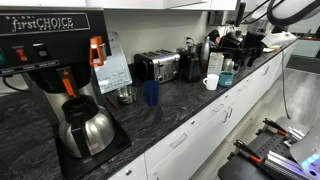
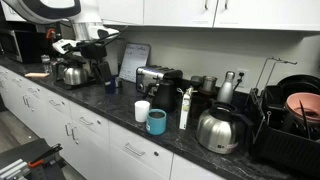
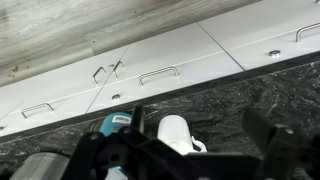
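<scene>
My gripper is open, its dark fingers spread at the bottom of the wrist view with nothing held between them. Below it in that view, a white mug (image 3: pixel 174 131) stands on the dark counter, with a teal mug (image 3: pixel 116 124) to its left. In the second exterior view the white mug (image 2: pixel 142 110) and teal mug (image 2: pixel 156 122) stand close together near the counter's front edge. My gripper (image 2: pixel 101 72) hangs above the counter left of them, clear of both. The first exterior view also has the white mug (image 1: pixel 212 82), with the teal mug (image 1: pixel 226 79) just to its right.
A dark blue cup (image 1: pixel 151 92) stands before the toaster (image 1: pixel 157 66). The coffee maker (image 1: pixel 55 60) with its steel carafe (image 1: pixel 86 130) takes up the near end. At the other end are a steel thermos (image 2: pixel 218 130) and a dish rack (image 2: pixel 285 140). White drawers (image 3: pixel 160 75) line the front.
</scene>
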